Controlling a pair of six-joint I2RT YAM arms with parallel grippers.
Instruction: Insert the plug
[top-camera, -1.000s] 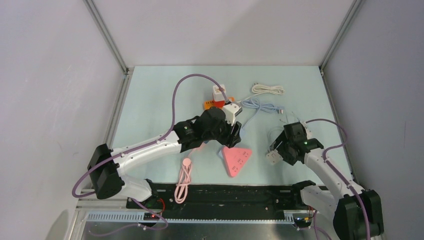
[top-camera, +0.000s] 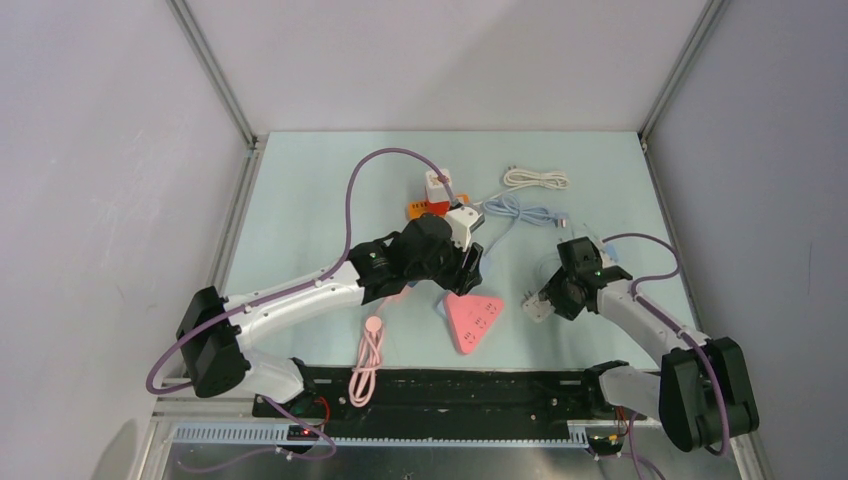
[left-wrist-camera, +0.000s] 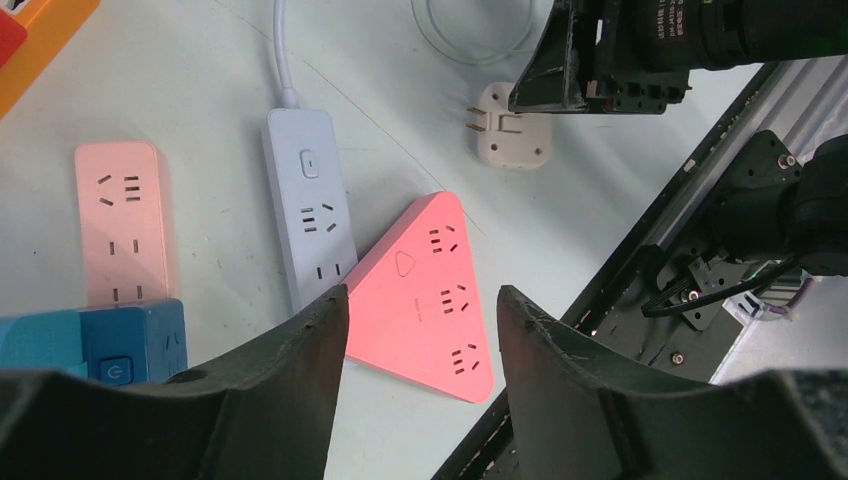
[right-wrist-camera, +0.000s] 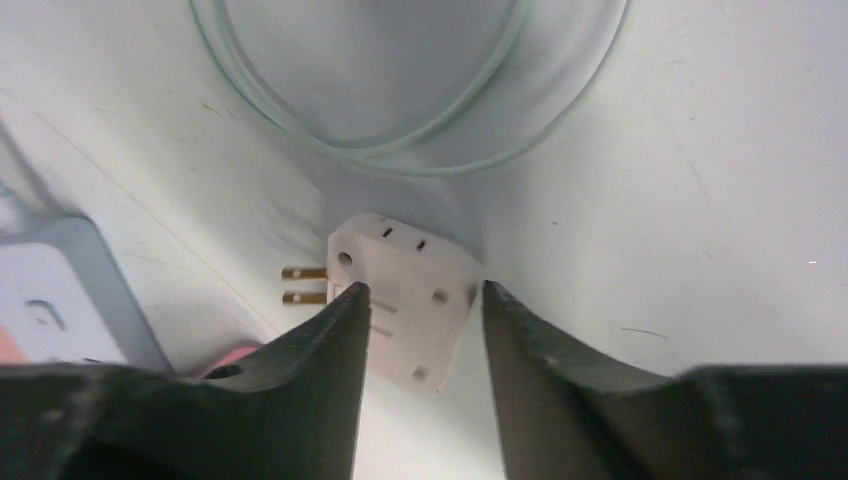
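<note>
A white plug block (right-wrist-camera: 405, 300) with two brass prongs is in the right wrist view, prongs pointing left, its body tilted. My right gripper has its fingers on either side of the plug, the right fingertip at its edge; whether they grip it is unclear. In the left wrist view the plug (left-wrist-camera: 515, 130) is low at the table, under the right gripper's tip. My left gripper stands open and empty above a pink triangular socket block (left-wrist-camera: 425, 310). A pale blue power strip (left-wrist-camera: 308, 200) lies beside that block.
A pink strip (left-wrist-camera: 122, 220) and a blue cube (left-wrist-camera: 140, 340) are left of the left gripper's view. Clear cable loops (right-wrist-camera: 390, 155) lie just beyond the plug. An orange strip (top-camera: 415, 210) and coiled cords (top-camera: 535, 178) lie farther back. The table's left side is otherwise clear.
The right gripper has shifted slightly left over the last second. The white plug has moved left and a little away from the front edge, and its prongs now show. The left arm looks almost still.
</note>
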